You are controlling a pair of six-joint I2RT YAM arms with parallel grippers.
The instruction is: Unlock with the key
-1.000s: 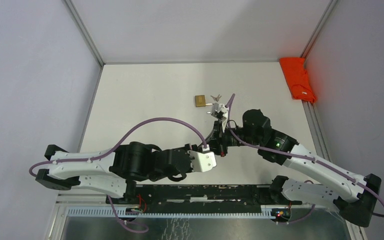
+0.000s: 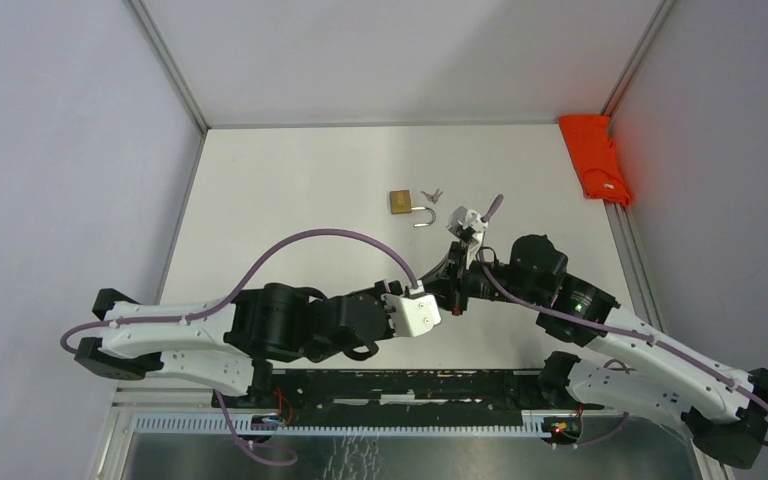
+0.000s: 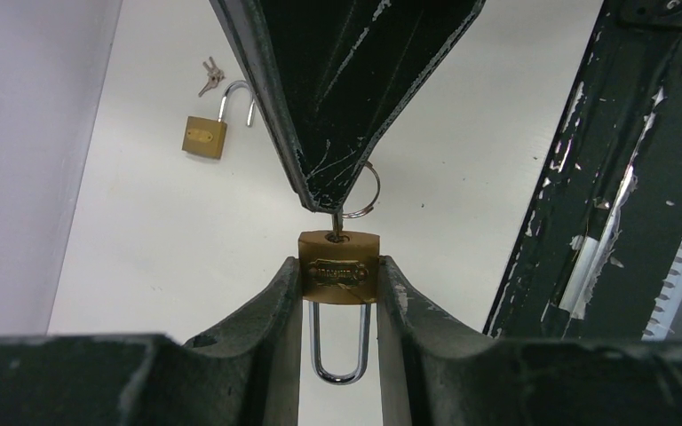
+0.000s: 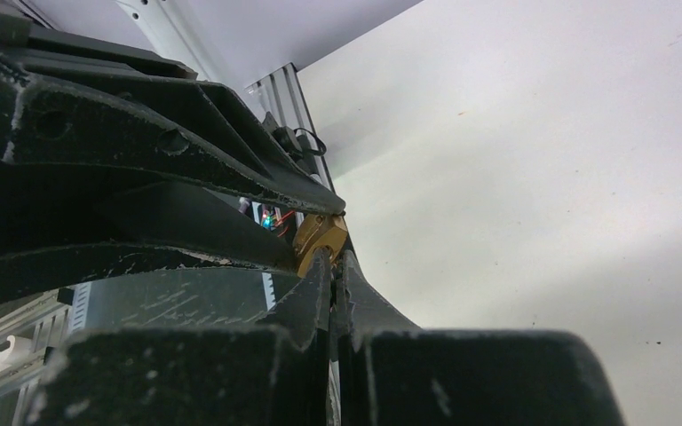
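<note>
In the left wrist view a brass padlock (image 3: 338,271) with its shackle pointing down sits between the fingertips of my left gripper. A key (image 3: 337,224) with a ring stands in its keyhole, at the tips of my right gripper, whose black fingers (image 3: 329,106) come from above. In the right wrist view my right gripper is shut at the brass lock (image 4: 318,232); the key is mostly hidden there. In the top view both grippers meet at the front middle, hiding the lock.
A second brass padlock (image 2: 400,202) with its shackle out and some loose keys (image 2: 433,195) lie at the back middle of the white table (image 2: 290,180). A folded orange cloth (image 2: 594,155) is at the back right. The table's left part is clear.
Over the last second the right arm has moved right and a little toward the front, and the left gripper has shifted slightly right.
</note>
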